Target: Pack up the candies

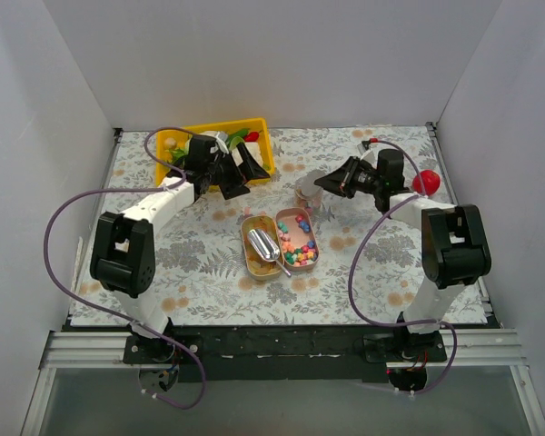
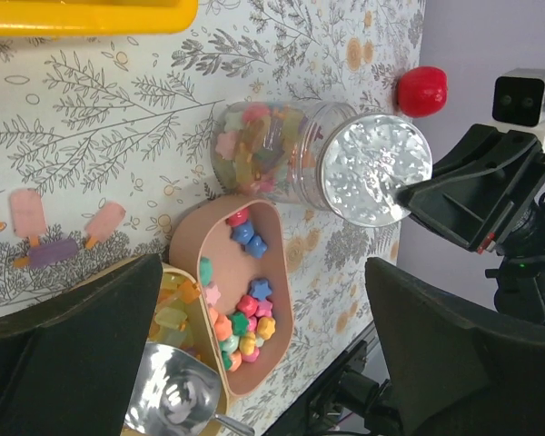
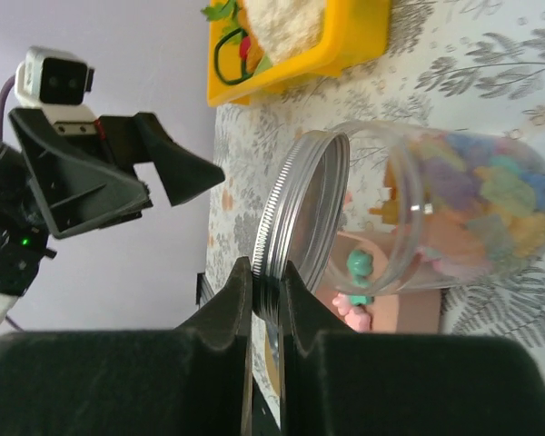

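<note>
Upright on the table, the clear jar (image 1: 308, 203) holds many coloured candies, seen through its wall in the left wrist view (image 2: 254, 150). My right gripper is shut on the edge of a round silver lid (image 3: 295, 213). This lid is over the jar mouth, slightly tilted; a gap to the jar's rim shows in the right wrist view (image 3: 416, 209). My left gripper (image 1: 252, 179) stands open left of the jar, nothing between its fingers. A pink bin (image 2: 280, 341) of small candies stands in front of the jar.
Beside the pink bin sits a tan bin (image 1: 246, 248) with a metal scoop (image 1: 264, 245) in it. A yellow crate (image 1: 267, 145) with vegetables is at the back left, and a red object (image 1: 426, 183) at the far right. Small popsicle-shaped pieces (image 2: 103, 221) lie near the bins.
</note>
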